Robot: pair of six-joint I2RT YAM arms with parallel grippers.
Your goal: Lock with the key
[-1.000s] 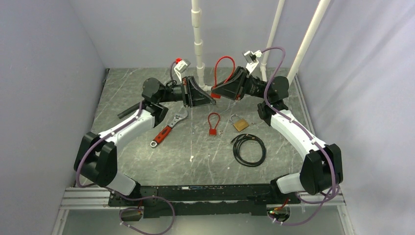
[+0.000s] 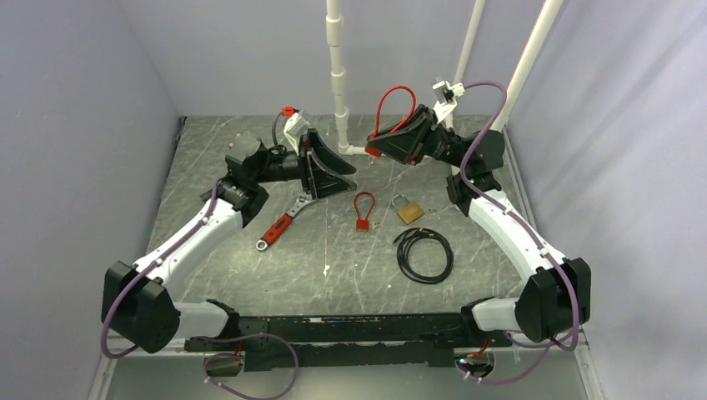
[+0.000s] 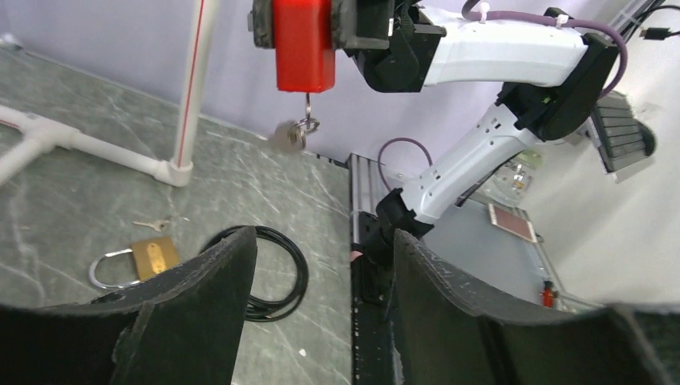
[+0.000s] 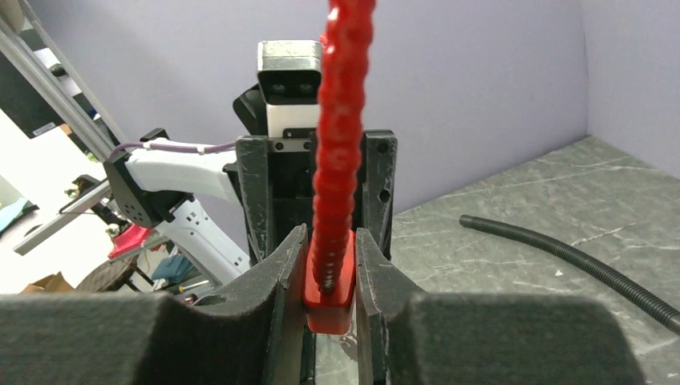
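Observation:
High above the table, my right gripper is shut on the red body of a lock with a long red cable loop. Seen from the left wrist, a key ring with keys hangs at the underside of that body. One cable end enters the body in the right wrist view; whether the other end is seated is hidden. My left gripper stands open to the left of the lock, apart from the keys, with nothing between its fingers.
On the table lie a second red lock, a brass padlock with a loose key close by, a coiled black cable and a red-handled wrench. White pipes rise at the back.
The left gripper has opened and drawn back left and slightly down in the top view, away from the lock. The right gripper has moved right and up with the lock.

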